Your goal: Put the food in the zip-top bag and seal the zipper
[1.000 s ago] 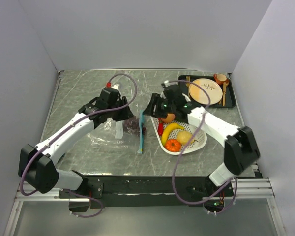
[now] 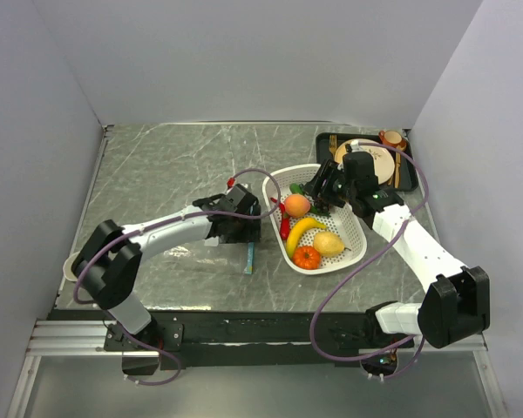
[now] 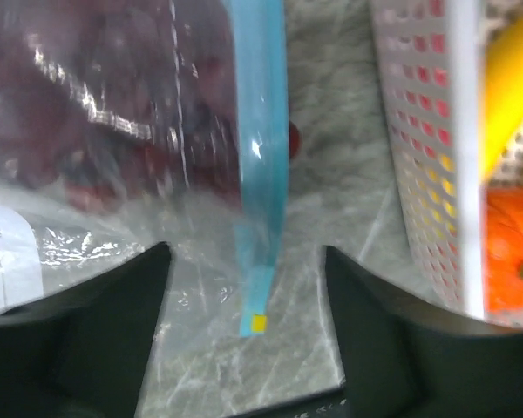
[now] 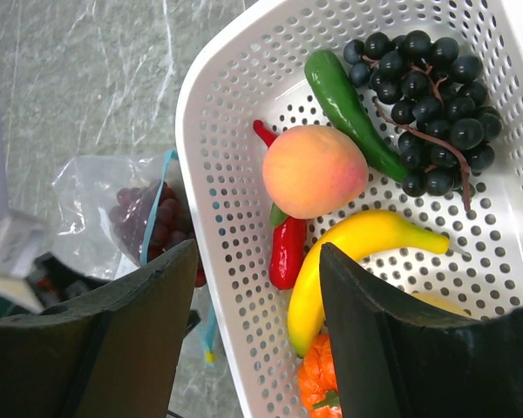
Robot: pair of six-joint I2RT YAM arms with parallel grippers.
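A clear zip top bag (image 3: 96,244) with a blue zipper strip (image 3: 260,157) lies on the counter, dark red grapes (image 3: 113,165) inside it. My left gripper is low over the bag's zipper end, fingers apart. My right gripper hangs open above the white perforated basket (image 4: 228,331). In the basket are a peach (image 4: 314,170), cucumber (image 4: 344,104), red pepper (image 4: 286,257), banana (image 4: 383,231), black grapes (image 4: 427,104), an orange pepper (image 4: 318,379) and a yellow fruit (image 2: 329,244).
A black tray (image 2: 408,178) with plate, cutlery and orange cup stands at the back right. The counter's left side is mostly clear, with walls around the sides and back.
My left gripper has moved right and down onto the bag area. My right gripper has moved right, from beside the bag to over the basket.
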